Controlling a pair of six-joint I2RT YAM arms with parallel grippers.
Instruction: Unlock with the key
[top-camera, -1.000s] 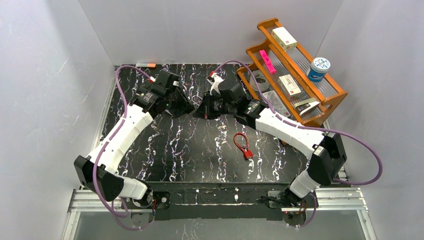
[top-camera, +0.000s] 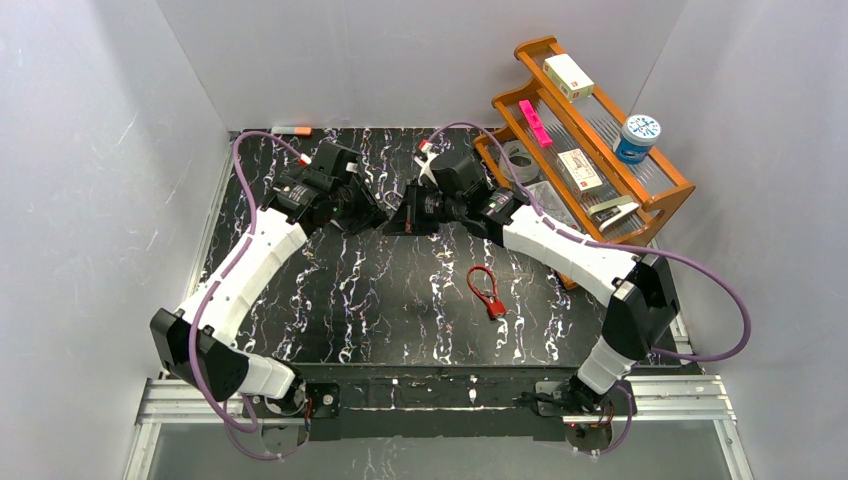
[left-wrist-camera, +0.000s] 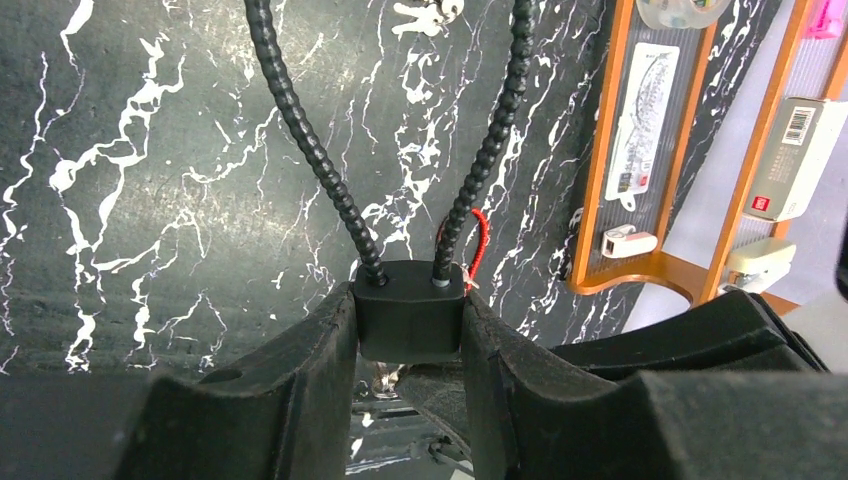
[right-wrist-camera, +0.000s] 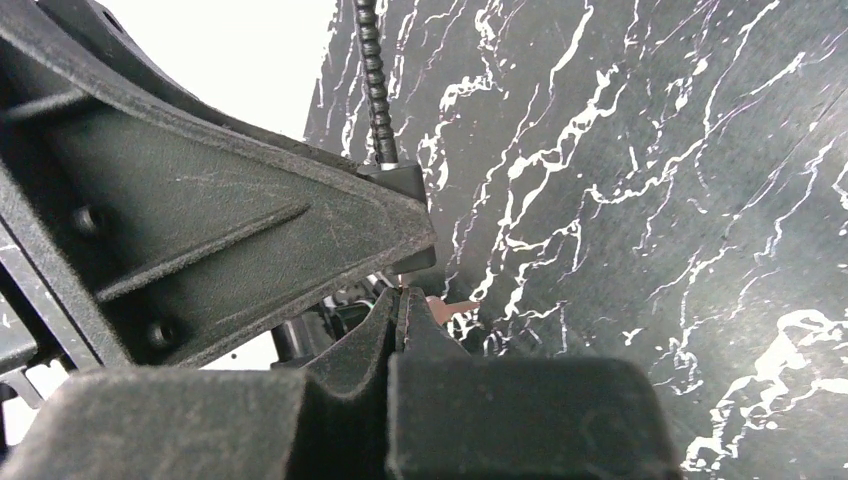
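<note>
A black lock body (left-wrist-camera: 408, 325) with a long black cable shackle is pinched in my left gripper (top-camera: 376, 222). The same lock (right-wrist-camera: 405, 258) shows in the right wrist view, mostly behind a large black finger of the left gripper. My right gripper is shut, its fingertips close beneath the lock's lower face. A thin sliver shows between those tips and the lock; I cannot tell whether it is a key or how far it enters. From the left wrist view, a black finger (left-wrist-camera: 440, 392) of the right gripper lies just below the lock.
Silver keys (left-wrist-camera: 430, 16) lie on the dark marbled table. A red cable padlock (top-camera: 491, 300) rests nearer the front, right of centre. A wooden shelf (top-camera: 640, 205) stands back right, and an orange-capped marker (top-camera: 292, 131) lies back left. The front left table is clear.
The right arm's elbow has swung left over the last second, while its gripper has shifted only slightly beside the lock. The left arm has barely moved.
</note>
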